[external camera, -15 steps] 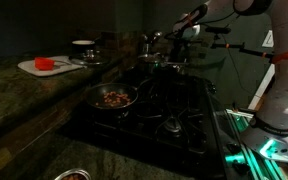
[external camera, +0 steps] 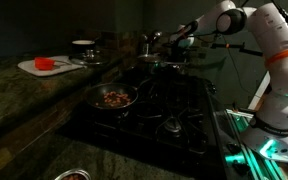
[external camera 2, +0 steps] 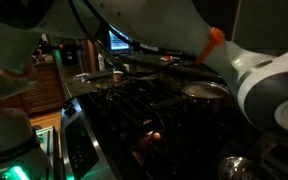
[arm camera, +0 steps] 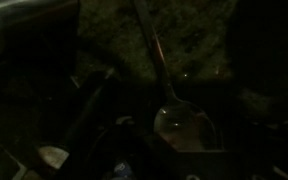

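Note:
My gripper [external camera: 172,44] is at the far end of the stove, small and dark in exterior view 1. In the wrist view, a metal spoon [arm camera: 184,126] lies with its bowl near the lower middle and its handle running up across a speckled counter. The gripper's fingers are lost in shadow along the bottom of that view, close to the spoon's bowl. Whether they touch the spoon cannot be made out. The gripper itself is out of sight in exterior view 2, where the arm crosses the top.
A frying pan [external camera: 111,97] with food pieces sits on the near part of the black stove. A pot [external camera 2: 204,92] stands at its back. A white tray [external camera: 39,70] holds a red item. In the wrist view, a metal container [arm camera: 29,22] fills the upper left corner.
The arm's far section and elbow have shifted slightly lower in exterior view 1. The pan, the tray and the stove stay as they were.

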